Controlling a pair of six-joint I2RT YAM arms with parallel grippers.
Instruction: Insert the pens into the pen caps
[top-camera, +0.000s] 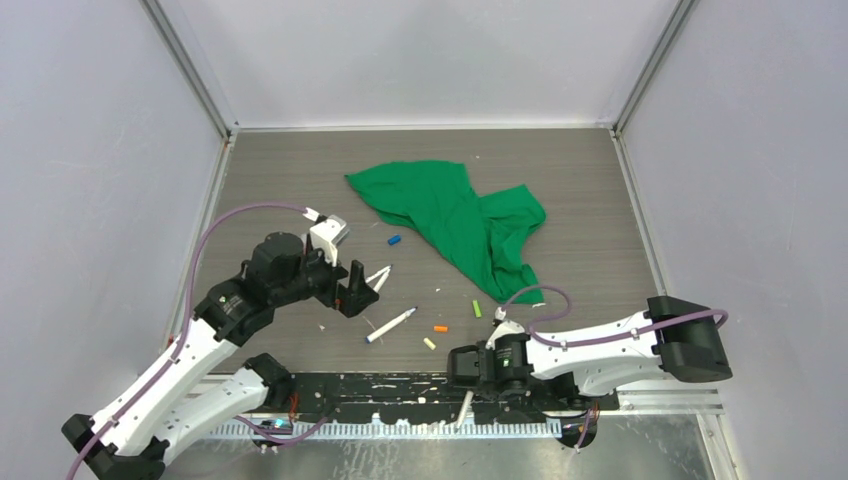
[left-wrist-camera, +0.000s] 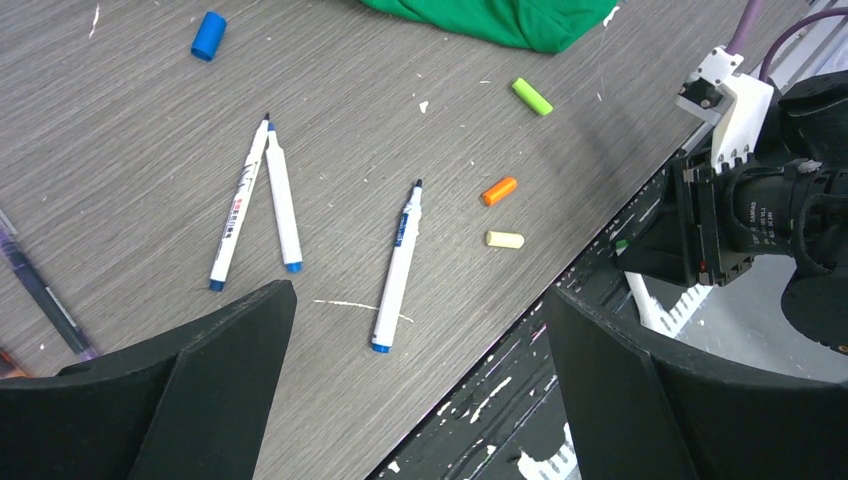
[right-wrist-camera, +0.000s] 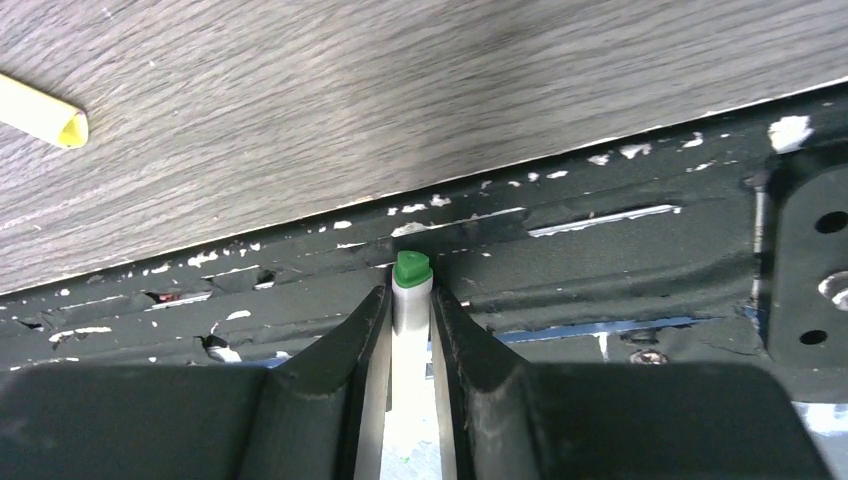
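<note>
My left gripper (top-camera: 366, 284) is open above the table's left side, nothing between its fingers. A white pen with a blue end (left-wrist-camera: 397, 270) lies below it, beside two similar pens (left-wrist-camera: 240, 205) (left-wrist-camera: 284, 200) close together. My right gripper has its fingers closed against both sides of a white pen with a green end (right-wrist-camera: 410, 325), which lies across the black front strip. Loose caps lie about: blue (left-wrist-camera: 209, 36), green (left-wrist-camera: 532, 97), orange (left-wrist-camera: 499, 191) and pale yellow (left-wrist-camera: 505, 240). The yellow cap (right-wrist-camera: 45, 112) shows its open end in the right wrist view.
A crumpled green cloth (top-camera: 455, 210) covers part of the table's back middle. Dark pens (left-wrist-camera: 45, 290) lie at the left edge of the left wrist view. The black strip (right-wrist-camera: 600, 255) borders the table's front. Walls enclose the sides and back; the table's right side is clear.
</note>
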